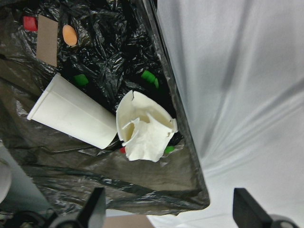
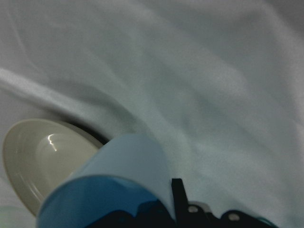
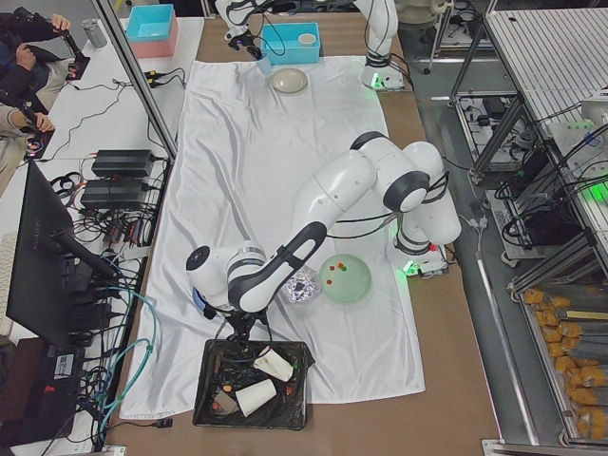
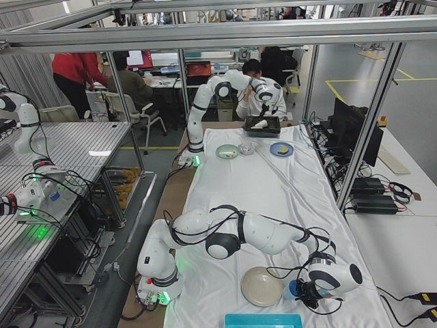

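My left gripper hangs open over the black lined bin, which holds a white cup, a crumpled cup, a cardboard piece and small coloured bits. At the far end in the camera left view, my right gripper is at a light blue cup. In the right wrist view the fingertips are at its rim, partly inside, apparently gripping it. A beige plate lies beside it.
A green plate with small bits, a crumpled clear item and a blue plate lie near the bin. A blue tub stands at the other end. The cloth's middle is clear.
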